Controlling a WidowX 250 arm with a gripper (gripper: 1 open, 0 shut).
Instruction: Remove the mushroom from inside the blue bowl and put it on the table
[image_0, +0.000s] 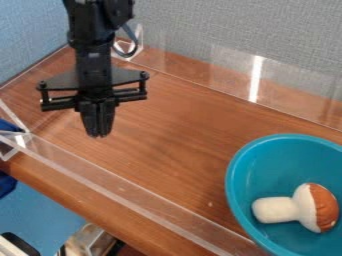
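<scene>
The mushroom (302, 207), with a white stem and a brown-and-white cap, lies on its side inside the blue bowl (237, 180) at the lower right. My black gripper (98, 133) hangs at the upper left, pointing down, well away from the bowl. Its fingers look close together, but the view is too small to show whether any gap lies between them. I see nothing held there.
The wooden table (167, 150) is bare between gripper and bowl. A clear low wall (120, 190) runs along the front-left edge, and another clear wall (247, 80) stands at the back. Beyond the front edge lie assorted items (87, 240).
</scene>
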